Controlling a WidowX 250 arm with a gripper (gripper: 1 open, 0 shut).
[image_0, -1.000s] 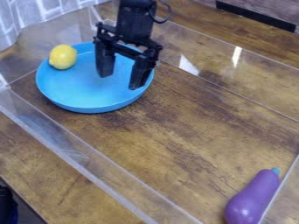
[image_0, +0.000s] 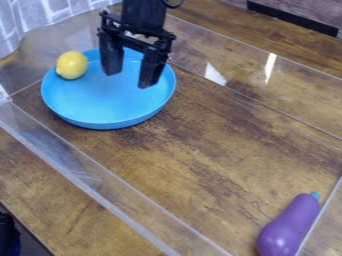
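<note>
A black gripper (image_0: 134, 62) hangs over a round blue bowl (image_0: 100, 110) at the upper left, its two fingers spread apart and open, with nothing seen between them. A yellow round object (image_0: 71, 63) sits at the bowl's left back edge, left of the gripper. A purple eggplant (image_0: 290, 226) lies at the lower right, well away from the bowl.
A wooden table top (image_0: 201, 160) fills most of the view, with clear room in the middle and right. Clear plastic walls run along the left, right and back.
The gripper has moved a little to the left and slightly up over the bowl. The yellow object and the eggplant have not visibly moved.
</note>
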